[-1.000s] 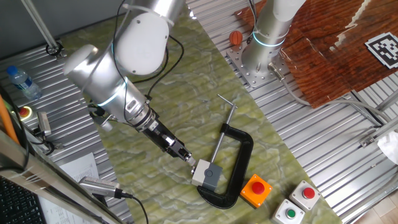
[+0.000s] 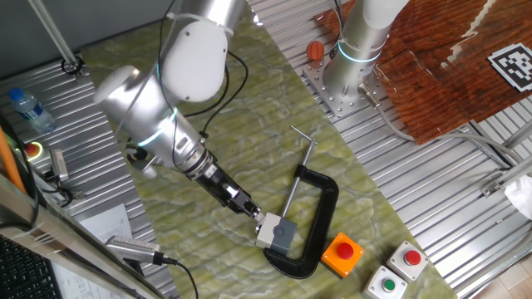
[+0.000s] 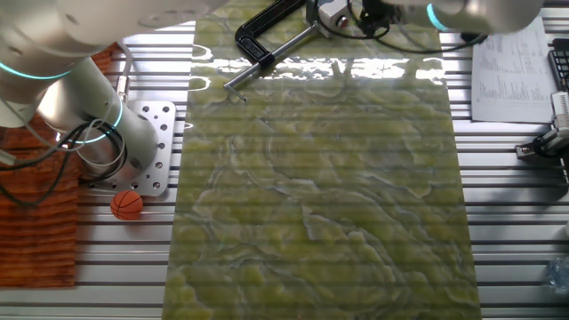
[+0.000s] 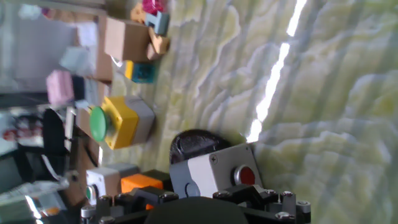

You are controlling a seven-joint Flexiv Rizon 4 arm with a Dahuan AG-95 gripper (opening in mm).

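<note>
A grey and white button box (image 2: pixel 277 232) lies on the green marbled mat, beside a black C-clamp (image 2: pixel 326 218). In the wrist view, a dark red button (image 4: pixel 244 175) shows on the light face of this box. My gripper (image 2: pixel 257 218) points down and right in exterior view 1, its tip at or very near the box's upper-left face; contact cannot be made out. At the bottom of the wrist view its black fingers (image 4: pixel 148 198) show partly. A dark rounded shape covers the middle there, hiding whether the fingers are apart.
An orange box with a red button (image 2: pixel 342 254) sits right of the clamp. Farther right are a white box with a red button (image 2: pixel 408 260) and another with a green button (image 2: pixel 386 285). The mat (image 3: pixel 320 196) is mostly clear. My own arm's base (image 2: pixel 342 87) stands behind.
The arm's elbow and wrist have shifted slightly right. The gripper's tip stays close to the grey and white box; box and clamp have not moved.
</note>
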